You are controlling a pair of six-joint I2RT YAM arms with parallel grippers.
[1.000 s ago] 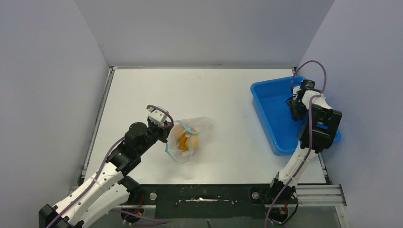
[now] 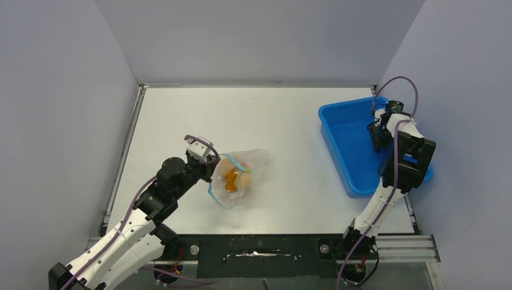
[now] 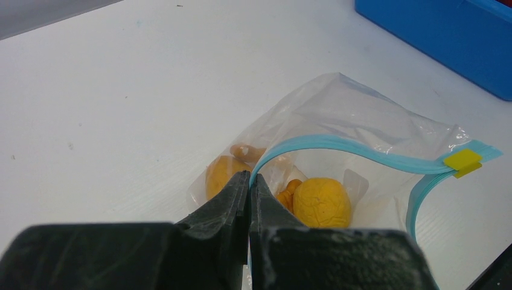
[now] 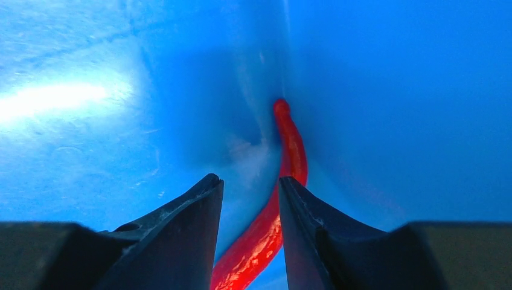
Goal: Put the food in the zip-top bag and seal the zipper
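Observation:
A clear zip top bag (image 3: 368,124) with a light-blue zipper strip stands on the table, its mouth gaping. Orange, round food (image 3: 323,203) and smaller pieces lie inside. My left gripper is shut on the bag's blue rim, which runs between its fingertips. In the right wrist view a long, curved red pepper (image 4: 292,145) rests along the foot of the blue bin's wall. My right gripper is part open over it; the right finger covers some of the pepper, and its lower part shows between the fingers. Whether they touch it, I cannot tell.
The blue bin (image 2: 338,151) sits at the table's right side, by the side wall, with my right arm reaching over it. A yellow slider (image 3: 464,162) is at the zipper's far end. Bare white table (image 2: 290,121) lies between bag and bin.
My right gripper has shifted slightly rightward within the bin. My left arm has barely moved, and the near part of the bag's blue rim has shifted a little left.

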